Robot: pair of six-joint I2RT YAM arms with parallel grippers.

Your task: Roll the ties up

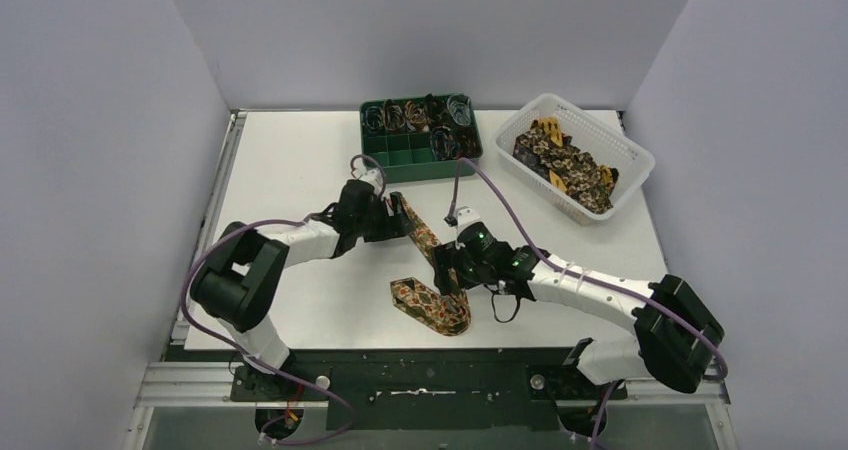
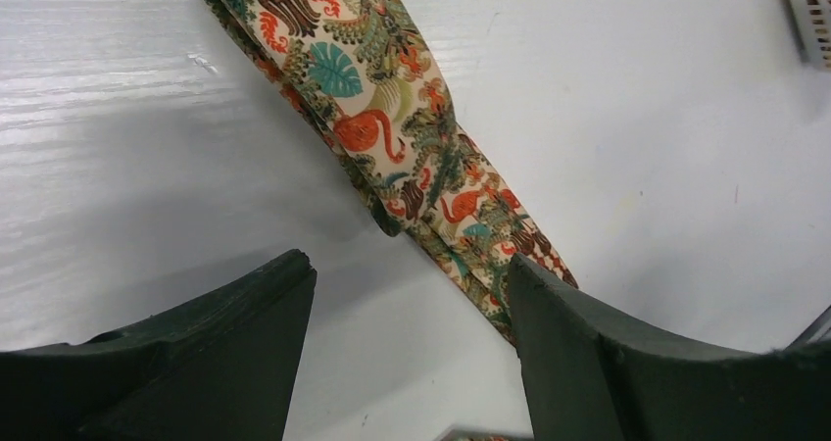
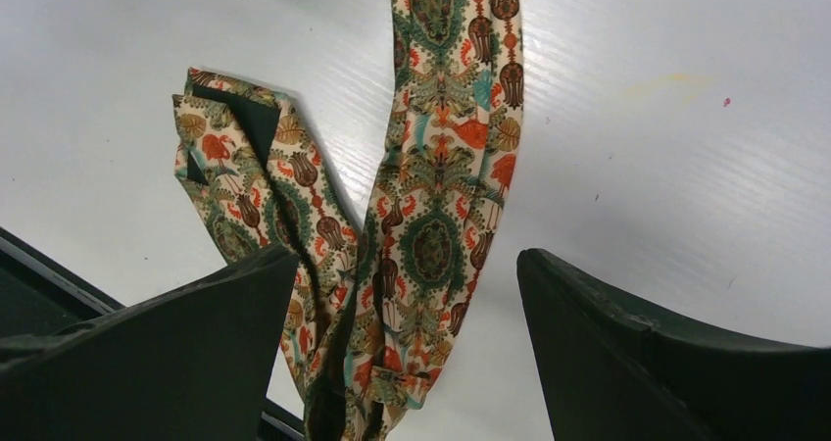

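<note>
A patterned tie (image 1: pixel 424 236) lies on the white table, running from below the green box toward the front edge, where it bends back on itself. Over its far end is my left gripper (image 1: pixel 402 216), part open. In the left wrist view that end (image 2: pixel 343 88) lies ahead of the fingers, and nothing is gripped between them. Farther forward, my right gripper (image 1: pixel 444 270) hovers open above the lower stretch of the tie. The right wrist view shows the strip (image 3: pixel 431 235) between the spread fingers, flat on the table, beside the bent-back tail (image 3: pixel 235 181).
A green compartment box (image 1: pixel 423 175) with several rolled ties stands at the back; some of its front compartments are empty. At the back right is a white basket (image 1: pixel 628 165) of dark patterned ties. The table's left side (image 1: pixel 275 170) is clear.
</note>
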